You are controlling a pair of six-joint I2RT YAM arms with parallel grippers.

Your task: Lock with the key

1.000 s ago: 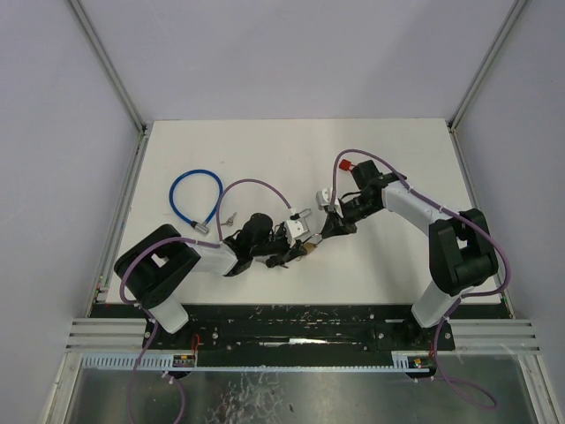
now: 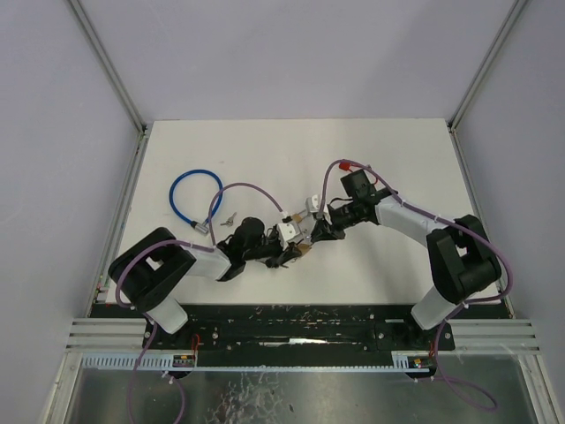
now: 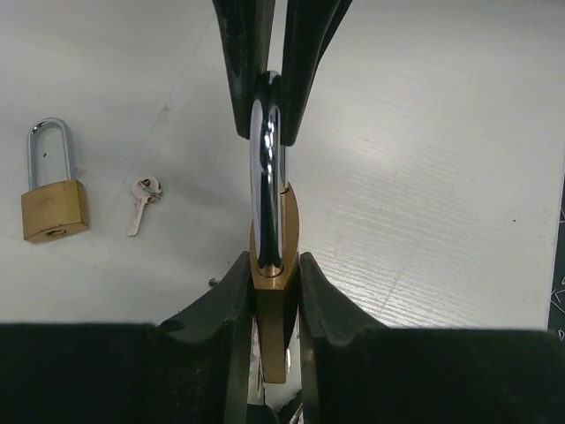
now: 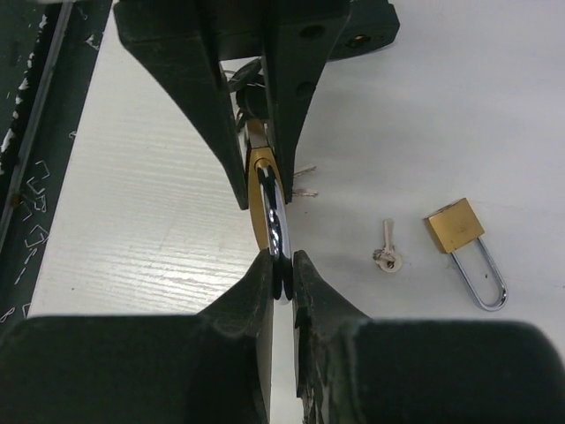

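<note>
A brass padlock (image 3: 274,314) with a steel shackle is held between both grippers at the front middle of the table. My left gripper (image 2: 291,252) is shut on its body; my right gripper (image 2: 320,228) is shut on the shackle end, as both wrist views show (image 4: 284,265). Some keys hang by the lock's far end, partly hidden behind the fingers. A loose key (image 3: 141,201) lies on the table, also seen in the top view beside the left arm.
A second brass padlock (image 3: 53,208) lies near the loose key. A blue cable loop (image 2: 177,185) lies at the left, a small red object (image 2: 345,166) behind the right arm. The back middle of the table is clear.
Both grippers have shifted slightly left and toward the front with the padlock between them over the last second.
</note>
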